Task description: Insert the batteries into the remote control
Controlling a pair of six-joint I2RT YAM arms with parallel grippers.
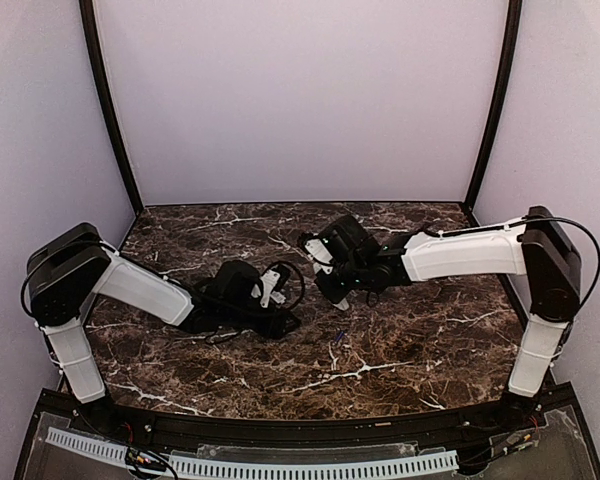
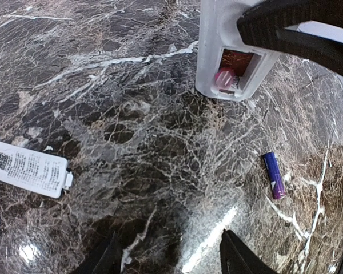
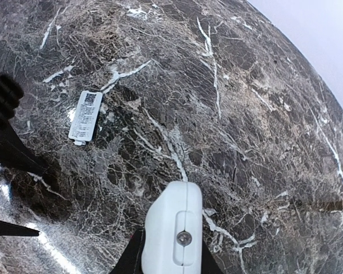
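Note:
The white remote hangs in my right gripper, which is shut on it; in the right wrist view its end sits between the fingers. In the left wrist view its battery compartment shows, with something pinkish inside. A blue-purple battery lies loose on the marble table, below and right of the remote in that view. The white battery cover lies at the left of that view, also seen in the right wrist view. My left gripper is low on the left-middle, open, with nothing between its fingertips.
The dark marble table is clear in front and at the back left. Pale walls stand at the back and both sides. The two arms are close together at the middle.

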